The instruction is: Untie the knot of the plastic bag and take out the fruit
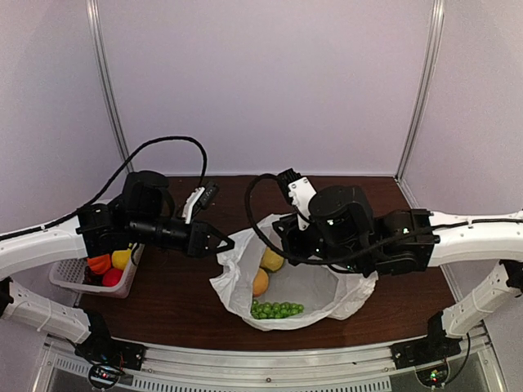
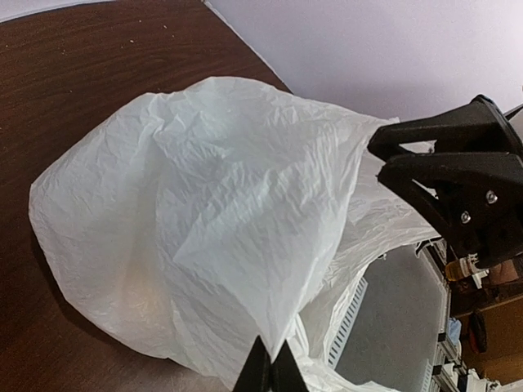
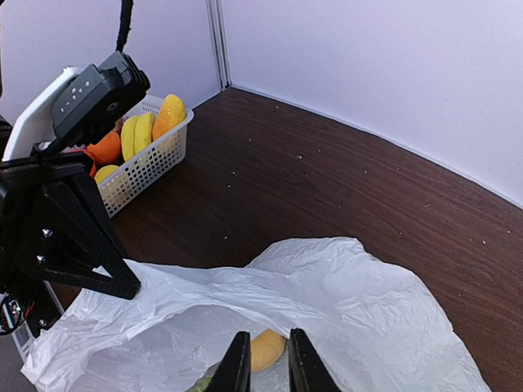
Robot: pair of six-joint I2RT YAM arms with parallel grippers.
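The white plastic bag (image 1: 351, 296) lies wide open on the table. Inside it, in the top view, are a yellowish fruit (image 1: 272, 260), an orange fruit (image 1: 260, 282) and green grapes (image 1: 278, 310) near the front rim. My left gripper (image 1: 229, 243) is shut on the bag's left rim; in the left wrist view its fingertips (image 2: 260, 359) pinch the thin plastic. Over the bag's opening, my right gripper has its fingers apart with nothing held between them. Beyond those fingers the orange fruit (image 3: 263, 353) partly shows. The right arm covers part of the bag from above.
A white basket (image 1: 122, 287) with several colourful fruits stands at the left, below the left arm. Bare table (image 3: 351, 163) stretches behind the bag. Both arms are close together over the bag.
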